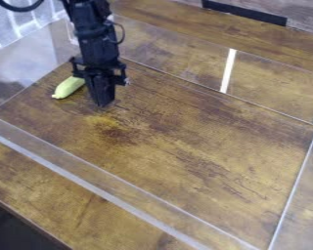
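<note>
The black robot arm reaches down from the upper left, and its gripper (102,96) hangs low over the wooden table top, shut, with nothing visible between its fingers. Just left of it, partly behind the arm, lies a pale green elongated object (67,86), angled from lower left to upper right.
Clear plastic walls (114,195) surround the work area on the table (199,156). The middle and right of the enclosed surface are clear. A dark bar (243,12) lies at the back, outside the walls.
</note>
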